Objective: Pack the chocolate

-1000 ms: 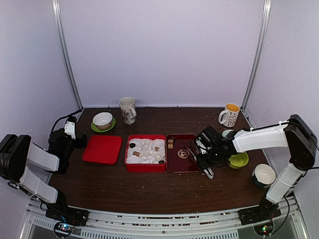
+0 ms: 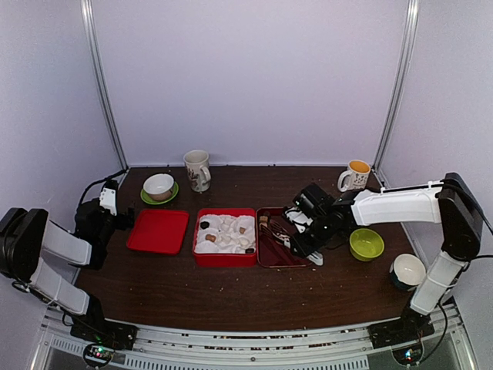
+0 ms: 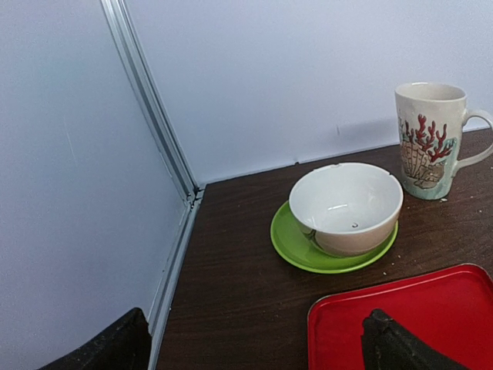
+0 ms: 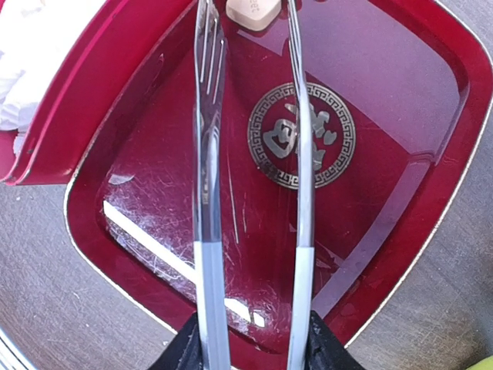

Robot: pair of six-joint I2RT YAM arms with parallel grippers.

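Observation:
The red box holds white padding with several chocolates in it. Beside it on the right is the dark red tray, where a pale chocolate piece lies at the far end. My right gripper is over this tray, holding metal tongs with their two long fork-like arms apart, their tips reaching toward that piece. My left gripper stands open at the left, facing an empty red lid.
A white bowl on a green saucer and a tall mug stand at the back left. At right are an orange-lined mug, a green bowl and a dark-and-white bowl. The front table is clear.
My right gripper has moved left and up over the dark tray, the tips of its held tongs coming to the chocolate at the left end. The left arm is unchanged.

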